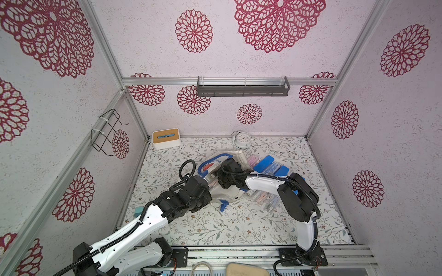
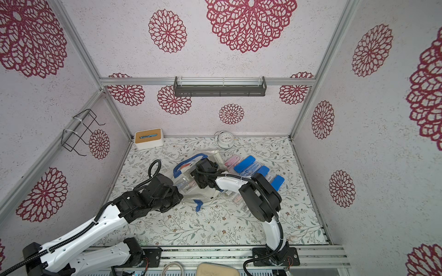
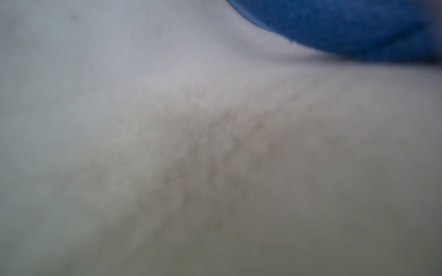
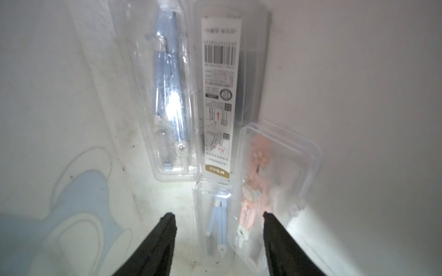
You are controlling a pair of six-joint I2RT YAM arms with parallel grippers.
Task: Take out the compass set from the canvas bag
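Observation:
The canvas bag (image 1: pixel 232 195) lies mid-table with blue handles. My right gripper is inside, fingers apart around the near ends of a small blue compass case (image 4: pixel 212 209) and a pink one (image 4: pixel 271 179); I cannot tell if they touch. A larger blue compass case (image 4: pixel 170 92) and a labelled case (image 4: pixel 217 92) lie farther in. My left gripper (image 1: pixel 205 202) is at the bag's left side; its fingertips are hidden, and the left wrist view shows only blurred pale fabric and blue.
Several clear packs and blue cases (image 1: pixel 264 163) lie right of the bag. A white box (image 1: pixel 166 143) and a round clock (image 1: pixel 243 140) stand at the back. The front table is mostly clear.

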